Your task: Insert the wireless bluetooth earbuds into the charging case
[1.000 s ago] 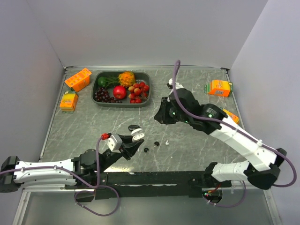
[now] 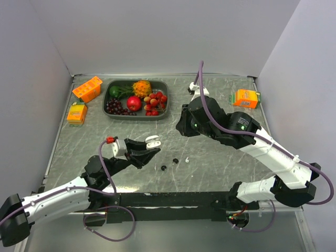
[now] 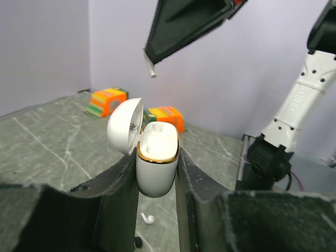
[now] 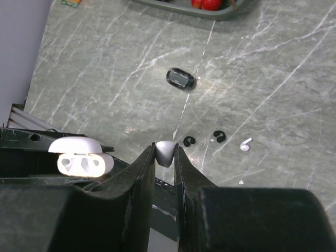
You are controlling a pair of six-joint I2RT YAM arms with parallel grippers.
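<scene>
My left gripper is shut on the white charging case [image 3: 156, 165], whose lid stands open, at the lower middle of the top view. My right gripper is shut on a small white earbud [image 4: 164, 151], held higher and to the right of the case. A second white earbud [image 4: 245, 146] lies on the marble table. Two small black pieces [image 4: 219, 135] lie beside it. In the right wrist view the open case [image 4: 81, 163] appears at the lower left, showing two empty slots.
A dark oval object [image 4: 181, 79] lies on the table. A grey tray [image 2: 136, 117] of fruit and vegetables stands at the back left. Orange boxes [image 2: 244, 98] sit near both side edges. The middle right of the table [image 4: 283, 105] has an orange box on it, mostly hidden under the right arm.
My left gripper has risen slightly toward the back with the case, now covering the dark oval object in the top view. The right arm has shifted slightly.
</scene>
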